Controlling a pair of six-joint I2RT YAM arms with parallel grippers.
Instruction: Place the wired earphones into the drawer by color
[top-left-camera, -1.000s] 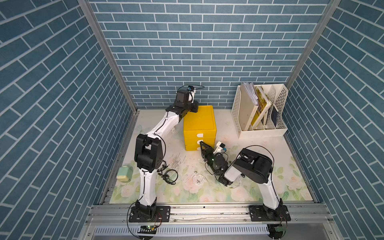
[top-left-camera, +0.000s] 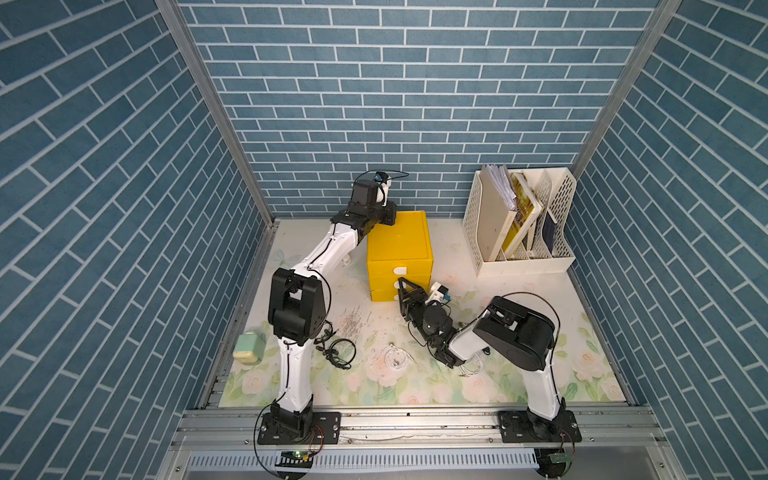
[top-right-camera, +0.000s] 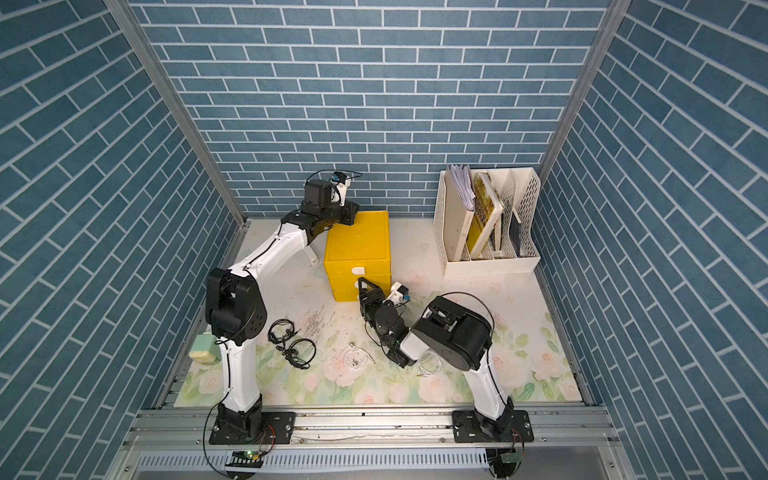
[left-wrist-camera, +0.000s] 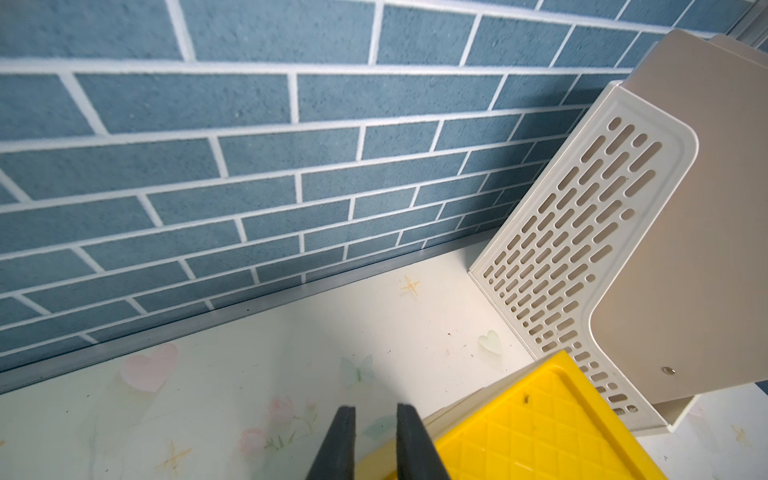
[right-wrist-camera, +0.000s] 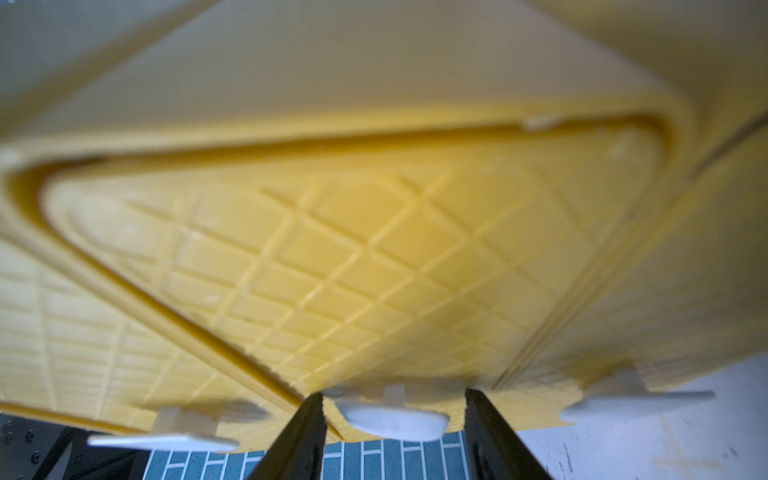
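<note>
The yellow drawer cabinet (top-left-camera: 400, 236) stands at the back centre, its white-handled drawers shut. My left gripper is shut on the cabinet's back upper edge, which shows between its fingers. In front, my right gripper is open, its fingers on either side of the middle drawer's white handle (right-wrist-camera: 392, 421); touch cannot be told. Black earphones (top-left-camera: 339, 352) lie coiled on the table at front left. White earphones (top-left-camera: 395, 357) rest at front centre, and another white coil (top-right-camera: 429, 365) lies partly under the right arm.
A white file rack (top-left-camera: 524, 264) with folders stands at the back right. At the left edge sits a green and cream block (top-left-camera: 249, 347). Table room is free between cabinet and rack.
My right gripper has shifted slightly forward and left, closer to the middle drawer's handle. The left arm, the cabinet and the earphones have stayed put.
</note>
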